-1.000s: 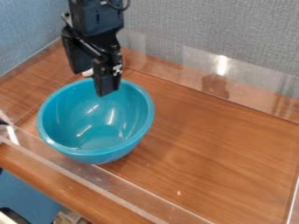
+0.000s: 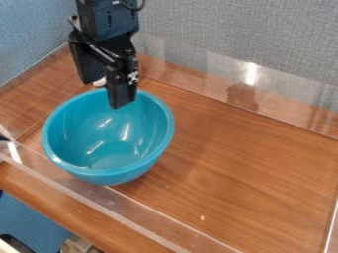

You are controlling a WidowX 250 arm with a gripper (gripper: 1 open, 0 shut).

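A teal plastic bowl point(image 2: 109, 143) sits on the wooden surface point(image 2: 238, 168), left of centre. Above its back rim hangs my black gripper point(image 2: 105, 91), pointing downward, its fingers spread open. I see nothing held between them. The bowl looks empty where it is visible; part of the back rim is hidden behind the gripper.
A grey textured wall runs along the back, with a clear strip at its foot. The right half of the wooden surface is bare. A blue area and some dark parts lie beyond the front left edge.
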